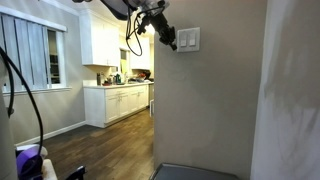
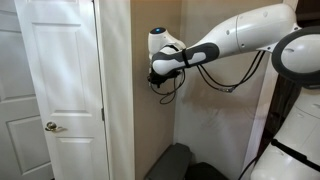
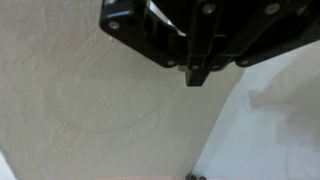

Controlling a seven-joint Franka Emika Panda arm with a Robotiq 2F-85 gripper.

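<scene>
In exterior view 1 my gripper is at the left side of a white light switch plate with two rockers, mounted on the grey wall. The fingertips are very close to the plate's left edge; whether they touch it I cannot tell. From exterior view 2 the gripper appears beside the wall, and the arm hides the switch plate. The black fingers come together at their tips in the wrist view. Nothing shows between them, and the plate is out of that view.
A grey wall fills the space below the switch. At its foot lies a dark grey bin or lid. Cables hang from the arm. A white door stands left of the wall, with kitchen cabinets farther off.
</scene>
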